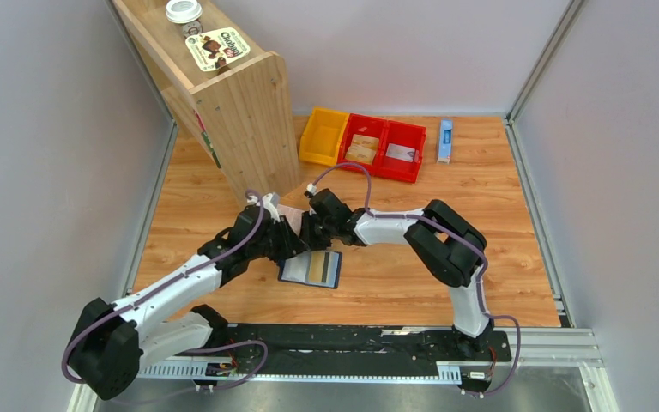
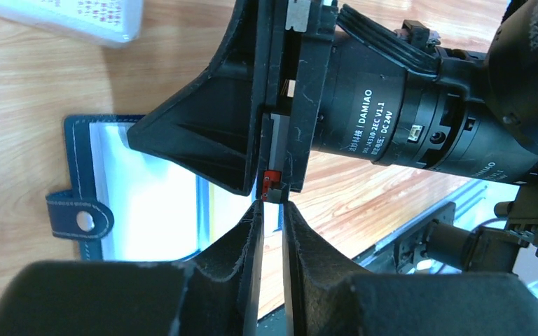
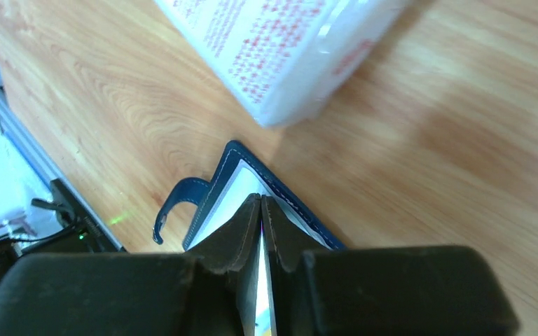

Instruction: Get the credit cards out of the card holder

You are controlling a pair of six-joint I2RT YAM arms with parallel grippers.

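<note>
The navy card holder (image 1: 308,270) lies open on the table below both grippers, with clear sleeves and a yellowish strip; in the left wrist view its strap with a snap (image 2: 77,218) sticks out. My right gripper is over the holder's corner, fingertips close together at the clear sleeve; whether anything is between them is hard to tell. My left gripper is beside the right one, fingertips nearly together with only a narrow gap; nothing is clearly visible between them. The right gripper's body partly hides the holder in the left wrist view.
A pinkish-white pack (image 3: 266,49) lies behind the holder, beside the wooden shelf (image 1: 244,129). Yellow (image 1: 316,142) and red bins (image 1: 403,172) and a blue box (image 1: 444,142) stand at the back. The table's right side is clear.
</note>
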